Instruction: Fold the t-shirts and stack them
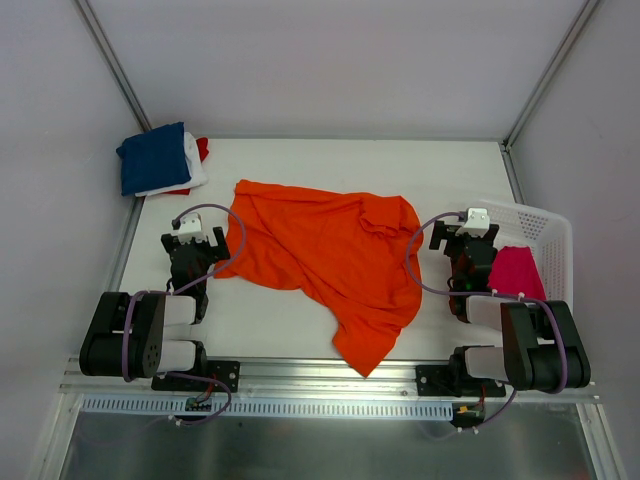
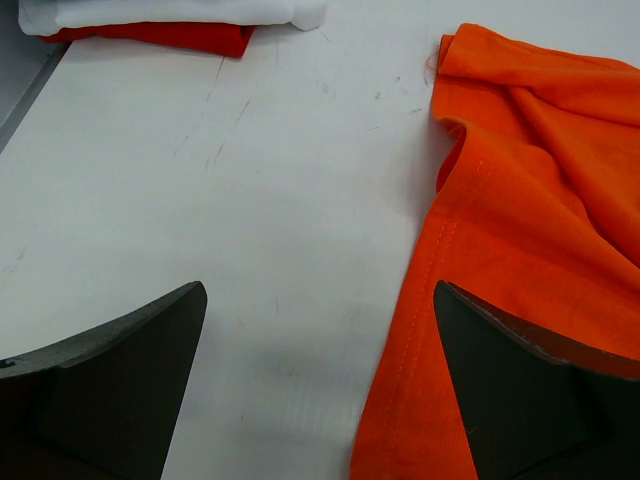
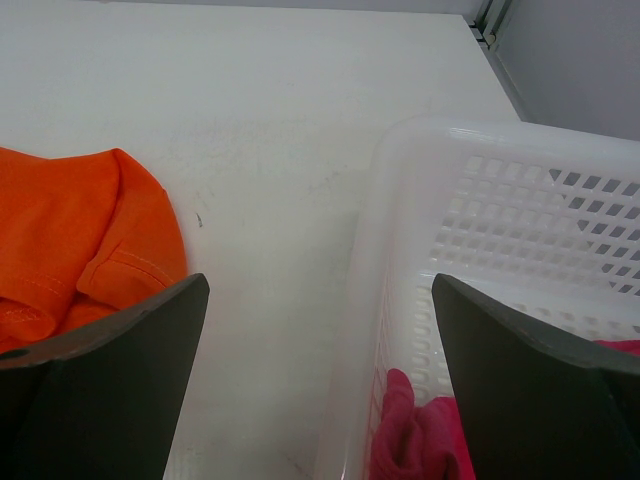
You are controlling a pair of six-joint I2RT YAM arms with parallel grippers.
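An orange t shirt (image 1: 320, 240) lies crumpled and spread across the middle of the table, one end hanging over the front edge. At the back left is a stack of folded shirts, with a blue one (image 1: 153, 160) on top, a white one (image 2: 180, 12) below it and a red one (image 2: 165, 36) at the bottom. My left gripper (image 1: 195, 240) is open beside the orange shirt's left side, nothing held. Close to the basket's left wall, my right gripper (image 1: 464, 233) also stands open and empty. Pink-red cloth (image 1: 517, 272) lies inside the basket.
A white plastic basket (image 1: 545, 232) takes up the table's right side, partly beneath the right arm. Bare white table (image 1: 300, 162) runs along the back, and another clear strip (image 1: 265, 325) lies at the front left.
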